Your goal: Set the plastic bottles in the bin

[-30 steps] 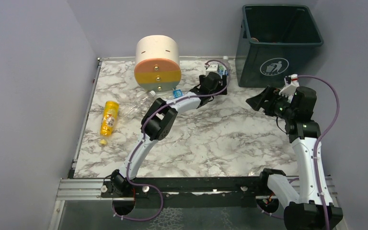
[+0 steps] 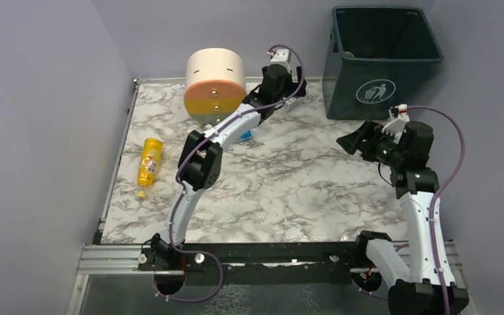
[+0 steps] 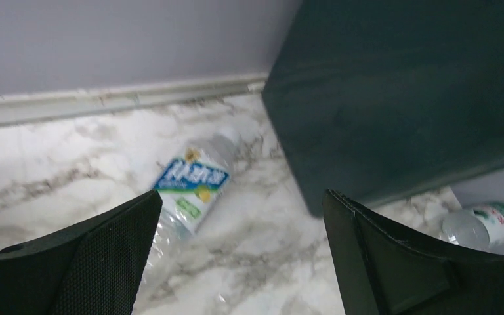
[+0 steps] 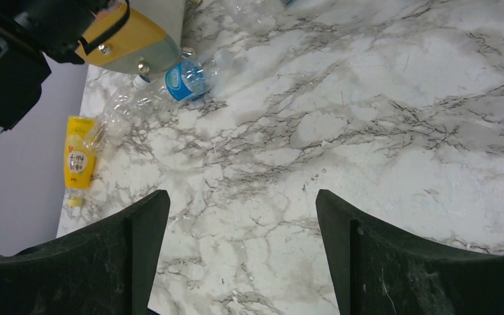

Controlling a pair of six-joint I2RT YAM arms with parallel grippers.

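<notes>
My left gripper [image 2: 289, 84] is open above the back of the table, left of the green bin [image 2: 374, 85]; a clear labelled bottle [image 3: 190, 187] lies below it beside the bin, and a green-labelled bottle [image 3: 492, 224] shows at the right of its wrist view. Clear blue-labelled bottles [image 4: 185, 81] lie near the cylinder, partly hidden by the left arm in the top view. A yellow bottle [image 2: 149, 162] lies on the left. My right gripper [image 2: 359, 138] hangs open in front of the bin, nothing between its fingers.
A cream cylinder [image 2: 213, 69] with orange and yellow front stands at the back left. The marble table [image 2: 289, 190] is clear in its middle and front. Grey walls border the back and sides.
My left arm has moved up, toward the back and slightly left, above the bottle beside the bin. The right arm is almost unchanged.
</notes>
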